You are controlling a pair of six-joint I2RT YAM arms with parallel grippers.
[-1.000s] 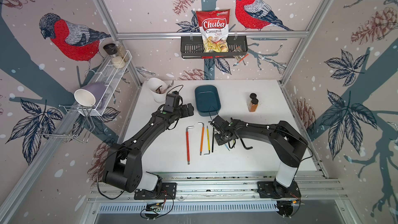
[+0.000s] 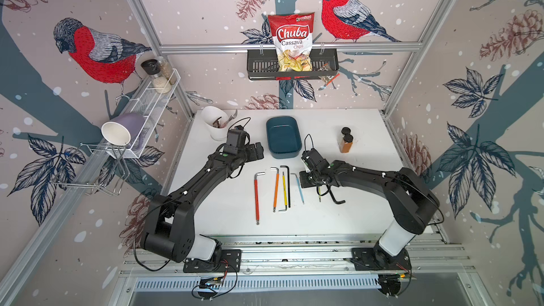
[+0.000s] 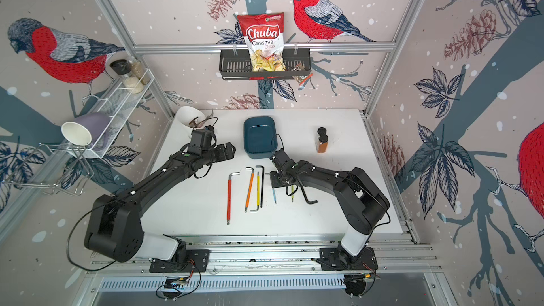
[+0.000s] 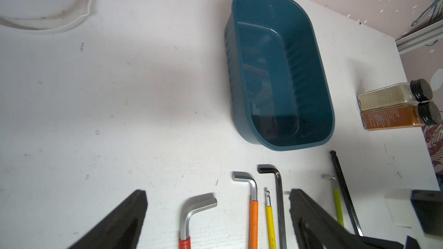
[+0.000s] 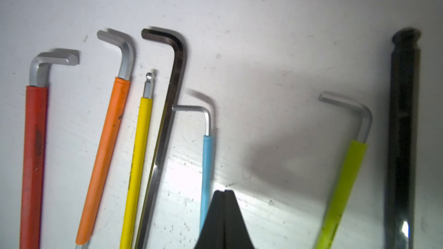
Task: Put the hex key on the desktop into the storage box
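Note:
Several hex keys lie on the white desktop: red (image 5: 34,156), orange (image 5: 103,161), yellow (image 5: 137,170), thin black (image 5: 161,166), blue (image 5: 207,161), lime (image 5: 341,193) and thick black (image 5: 401,124). The teal storage box (image 4: 276,73) stands behind them, empty inside. My right gripper is shut, nothing showing between its fingertips. It is over the blue key's sleeve, which passes partly behind a finger; I cannot tell whether they touch. My left gripper is open above the desk, left of the box, with nothing between its fingers.
Two spice bottles (image 2: 346,140) are at the back right. A white container (image 2: 215,121) with items in it stands at the back left. Bare desktop (image 2: 221,209) stretches left of the red key and along the front.
The fingers of my right gripper closed without catching the blue key, which is still lying on the desktop. My right gripper has shifted right, uncovering more of the blue key. The blue and thin black keys lie slightly farther left than a second ago. My left gripper has moved slightly down and to the left.

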